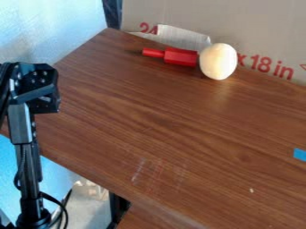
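My black arm (24,125) stands upright at the left edge of the view, off the side of the wooden table. Its head end is at the upper part of the arm; whether the gripper there is open or shut cannot be made out. At the back of the table lie a red cylindrical object (180,57) with a narrower end pointing left and, right beside it, a white egg-shaped object (217,61).
The wooden tabletop (167,134) is mostly clear. A cardboard panel (269,36) with red print runs behind it, with a pale crumpled piece at its foot. A small blue patch (299,154) is at the right edge.
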